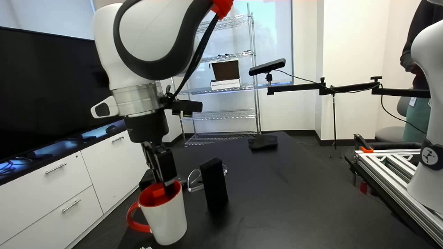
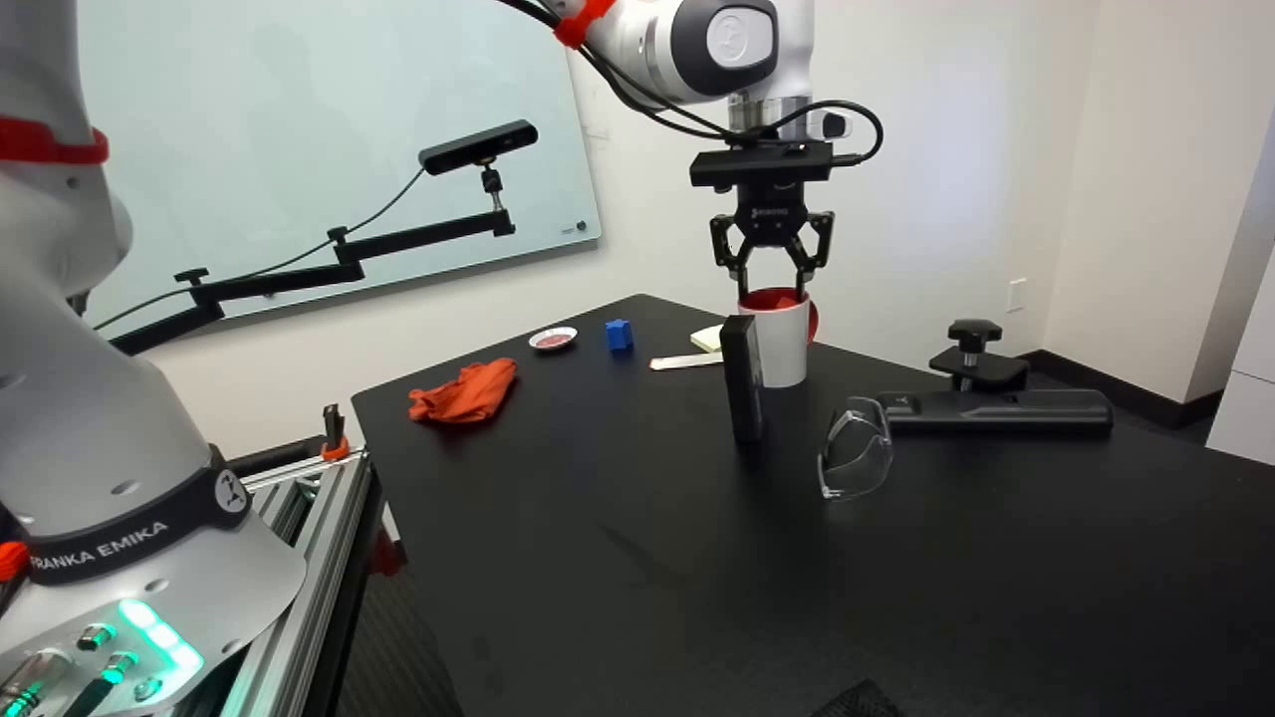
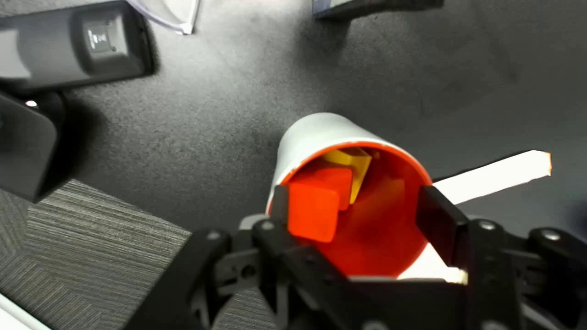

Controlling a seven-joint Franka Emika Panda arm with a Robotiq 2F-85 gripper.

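A white mug (image 1: pixel 168 222) with a red inside and red handle stands upright near the table edge; it also shows in the second exterior view (image 2: pixel 783 349). Looking down into the mug (image 3: pixel 316 129) in the wrist view, I see red block faces (image 3: pixel 312 213) and a yellow block (image 3: pixel 357 165). Whether the red is one block or two I cannot tell. My gripper is at the mug's mouth, its fingers apart and nothing pinched between them. One finger overlaps the red block's edge in view; how deep the fingertips reach is unclear.
A black upright box (image 2: pixel 742 380) stands close to the mug, with clear glasses (image 2: pixel 857 448) nearby. A white strip (image 3: pixel 498 176) lies beside the mug. Farther off are an orange cloth (image 2: pixel 463 392), a blue block (image 2: pixel 618 335) and a small dish (image 2: pixel 552 340). The table's middle is clear.
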